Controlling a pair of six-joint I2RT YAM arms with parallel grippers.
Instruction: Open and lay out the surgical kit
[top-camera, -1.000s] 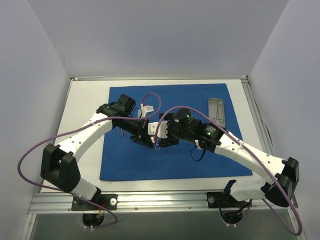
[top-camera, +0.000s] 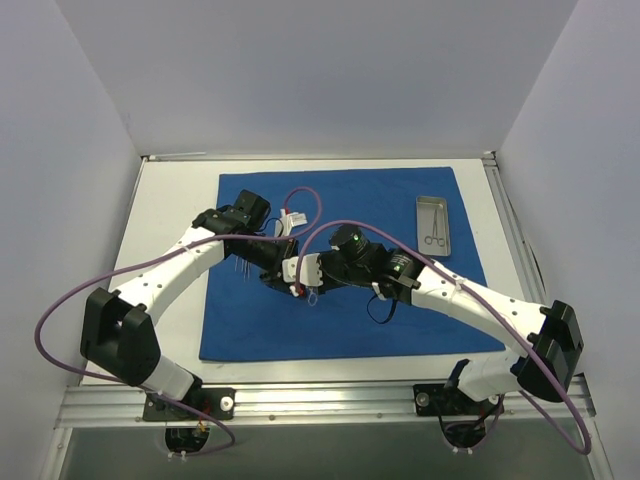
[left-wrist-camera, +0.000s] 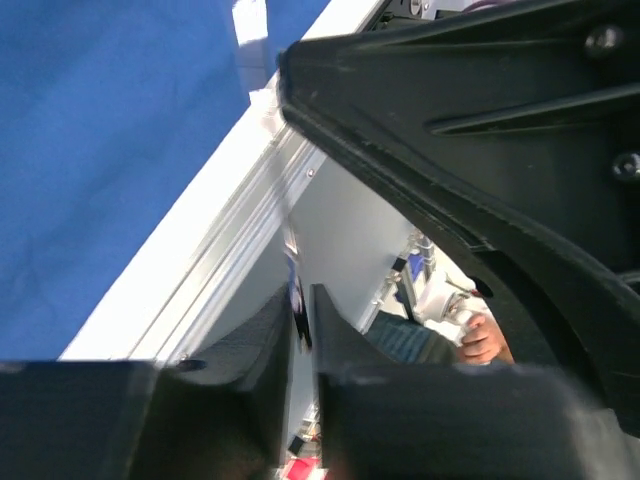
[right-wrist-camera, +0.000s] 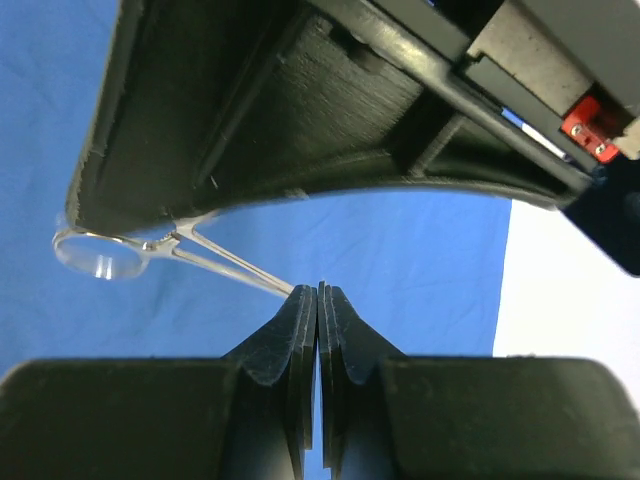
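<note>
A slim metal instrument with finger rings (right-wrist-camera: 100, 257) shows in the right wrist view. My right gripper is shut at its slender end, with the shafts running up to the fingertips. The left gripper's dark body crosses above and hides part of the rings. In the left wrist view, my left gripper has a narrow gap between its fingers. A thin, blurred metal piece (left-wrist-camera: 293, 255) reaches into that gap; whether it touches a finger is unclear. From the top, both grippers meet over the blue cloth (top-camera: 330, 335), a ring (top-camera: 313, 299) just below them.
A metal tray (top-camera: 420, 220) with instruments inside rests at the right of the cloth. Several thin tools (top-camera: 243, 268) lie by the left arm, and a white label (top-camera: 297, 219) behind it. The front of the cloth is largely clear.
The right arm has shifted left, bringing its gripper closer to the left one. The left arm has stayed nearly still; the tray has not moved.
</note>
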